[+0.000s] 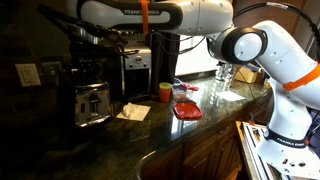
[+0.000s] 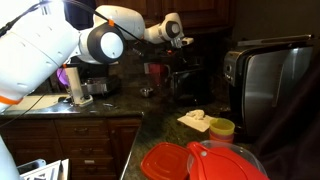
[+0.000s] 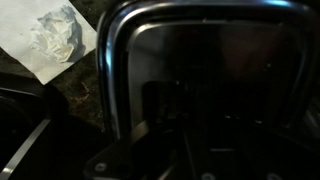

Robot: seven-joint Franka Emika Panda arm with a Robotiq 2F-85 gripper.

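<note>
A black box-like appliance with a silvery face [image 1: 93, 103] is at the left of the counter in the first exterior view. My gripper [image 1: 90, 76] is at its top, shut on it; the grip itself is too dark to make out. From the second exterior view, the appliance [image 2: 188, 86] appears as a dark block beneath the arm's end. In the wrist view, its glossy black, round-cornered surface [image 3: 215, 70] fills most of the picture. The dark fingers at the bottom merge with it. Whether its base touches the counter, I cannot tell.
A white paper [image 1: 133, 112] with something crumpled lies right of the appliance. A silver-and-black machine [image 1: 137, 75] stands against the wall. Farther right are an orange cup [image 1: 165, 92] and a red container [image 1: 187, 112]. Counter in front of the appliance is clear.
</note>
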